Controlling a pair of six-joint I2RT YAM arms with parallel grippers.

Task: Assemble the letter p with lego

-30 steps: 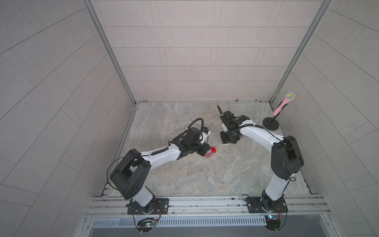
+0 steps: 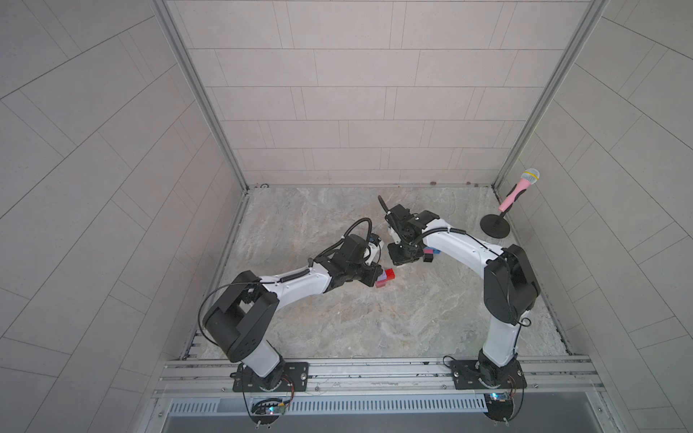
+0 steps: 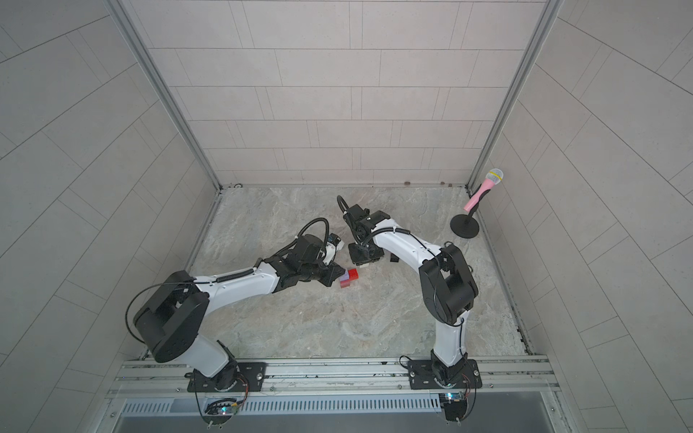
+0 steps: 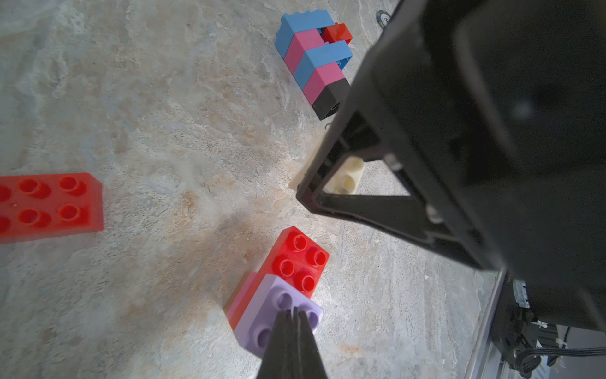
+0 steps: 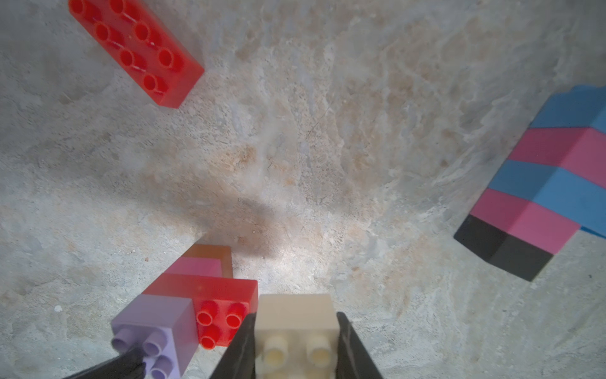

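Observation:
A lavender brick sits on a red brick in a small stack, with pink [image 5: 195,267] and brown [image 5: 217,254] bricks showing beneath in the right wrist view. My left gripper is shut, its tips over the lavender brick with nothing visible between them; contact is unclear. My right gripper is shut on a cream brick [image 5: 296,310], held just right of the red brick. From above, the right gripper hides most of the cream brick. A longer assembly of blue, pink and black bricks [image 4: 314,66] lies farther right, a small red brick [image 4: 337,33] on its side.
Loose on the table is a long red brick [image 5: 142,50], apart from both assemblies. The two grippers are close together. A pink microphone on a black stand [image 2: 495,226] is at the far right. The table's front is clear.
My right arm has swung left, bringing its gripper nearer the small stack and uncovering part of the longer assembly. The left arm and the stack look nearly unmoved.

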